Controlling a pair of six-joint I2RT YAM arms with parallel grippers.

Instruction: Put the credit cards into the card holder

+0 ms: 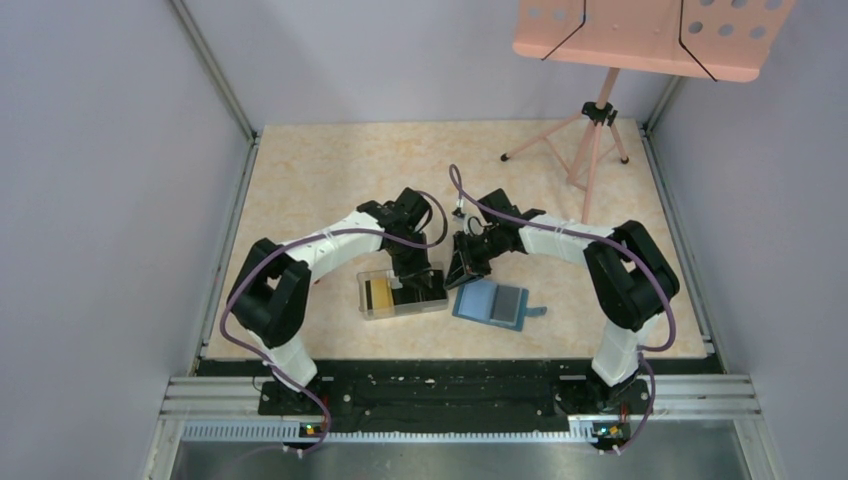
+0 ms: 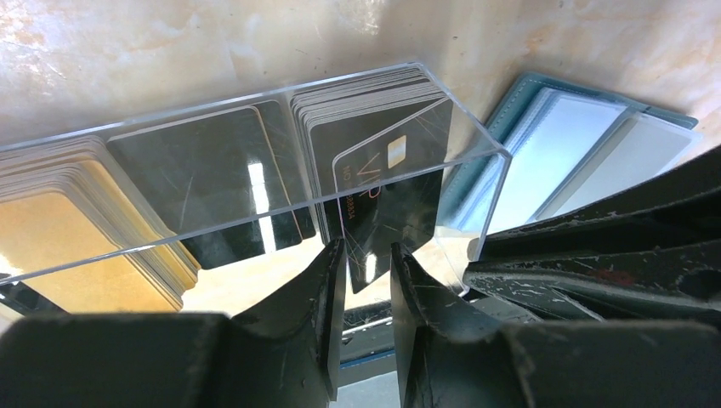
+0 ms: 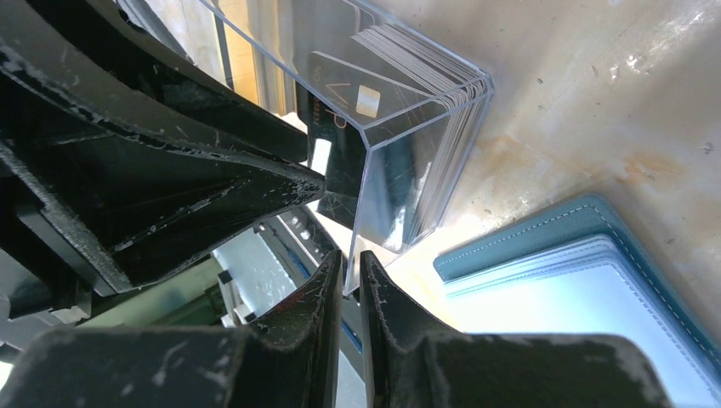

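A clear plastic box (image 1: 372, 309) holds stacks of black cards (image 2: 383, 221) and gold cards (image 2: 76, 255). My left gripper is over the box's right part, its fingers a little apart beside the black VIP card stack, with nothing clearly held. My right gripper is shut on the box's right end wall, seen in the right wrist view. A blue-grey card holder (image 1: 490, 305) lies just right of the box, with clear sleeves.
A pink music stand (image 1: 595, 130) stands at the back right. The table (image 1: 310, 170) is clear at the back left. The table's front edge is close below the box.
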